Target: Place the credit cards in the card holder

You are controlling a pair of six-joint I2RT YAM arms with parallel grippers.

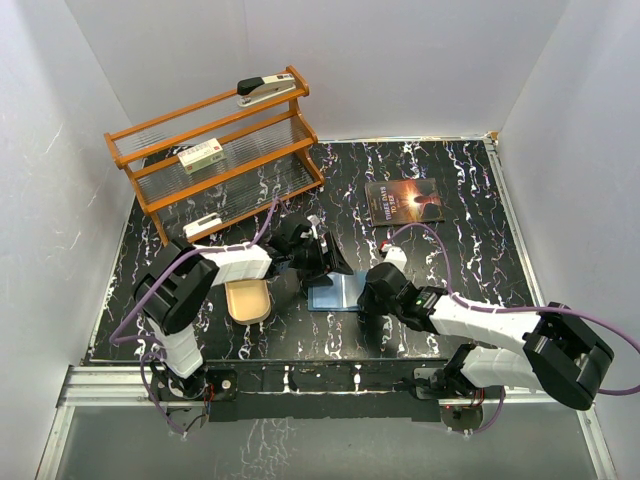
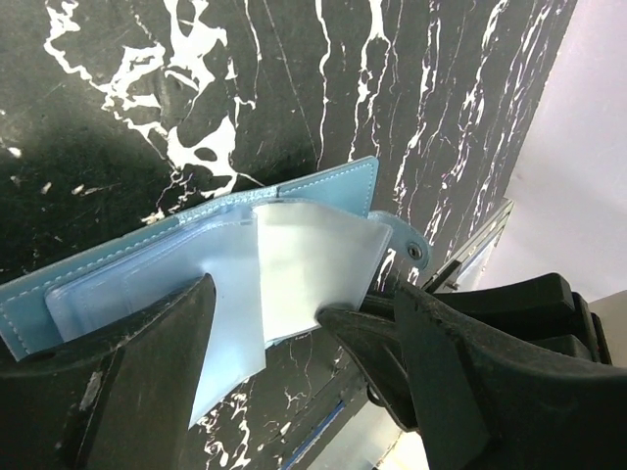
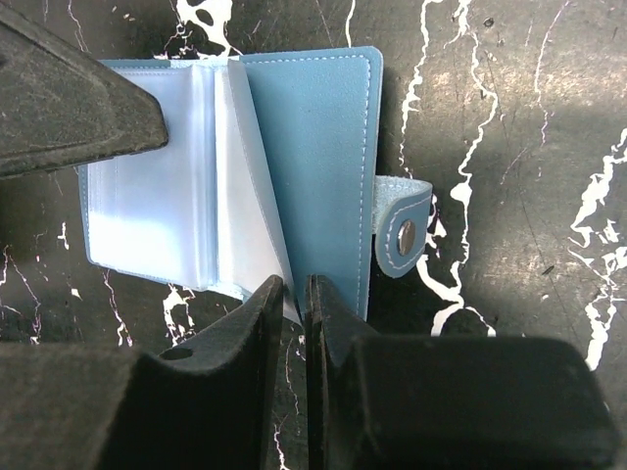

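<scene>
The blue card holder (image 1: 334, 294) lies open on the dark marble table, with white translucent sleeves (image 2: 312, 257) inside and a strap with a snap (image 3: 402, 227) at one side. My right gripper is shut on the edge of a raised sleeve at the holder's lower side. My left gripper (image 1: 328, 255) is over the holder, partly open; in the left wrist view its fingers frame the sleeves, and one finger (image 3: 69, 113) reaches over the holder in the right wrist view. I cannot make out separate credit cards.
A tan tray (image 1: 247, 300) lies left of the holder. A wooden rack (image 1: 148, 205) with a stapler (image 1: 262, 88) and boxes stands at back left. A book (image 1: 404, 199) lies behind, to the right. The table's right side is fairly clear.
</scene>
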